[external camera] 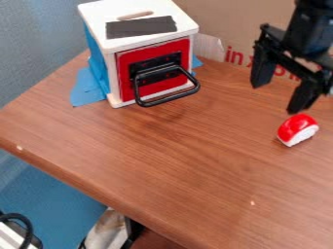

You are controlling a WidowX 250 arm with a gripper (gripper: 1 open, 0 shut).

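My black gripper (278, 80) hangs at the upper right, fingers apart and empty, above and behind a red-and-white object (297, 129) that lies on the wooden table (156, 175). At the upper left stands a white toy oven (105, 19) with blue side, red front door and black handle. A dark grey strip lies on its top, by a narrow slot.
A blue sheet (86, 89) lies under the oven. A cardboard surface (235, 19) backs the table. The middle and front of the table are clear. Cables and other items sit below the table's left edge.
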